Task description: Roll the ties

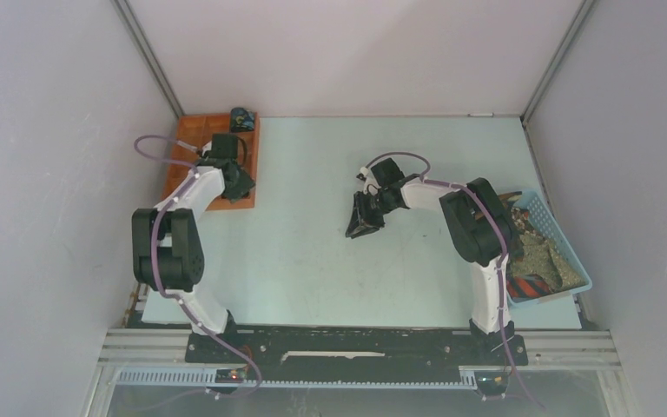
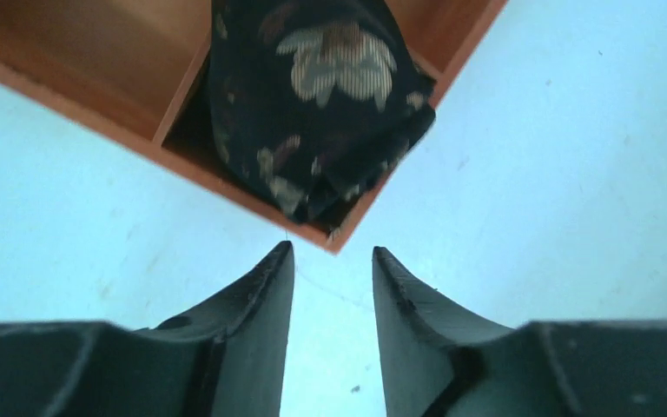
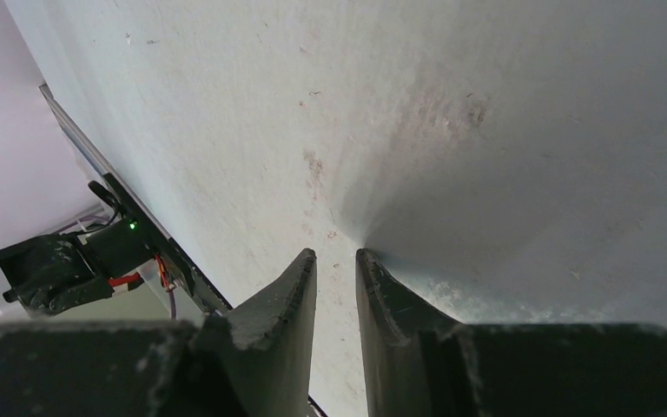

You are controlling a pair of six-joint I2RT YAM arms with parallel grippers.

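Observation:
A dark floral tie (image 2: 321, 104) lies bundled in a corner compartment of the orange divided box (image 1: 182, 148) at the back left. My left gripper is over the box's near corner, open, with nothing between its fingers; the tie is just beyond the fingertips in the left wrist view. Another dark patterned bundle (image 1: 242, 119) sits in the box's back right corner. My right gripper (image 1: 354, 228) is low over the middle of the table, fingers parted slightly, with nothing between them in the right wrist view.
A light blue basket (image 1: 556, 230) of mixed fabric pieces stands at the right, beside the right arm. The middle and back of the table (image 1: 304, 261) are otherwise clear.

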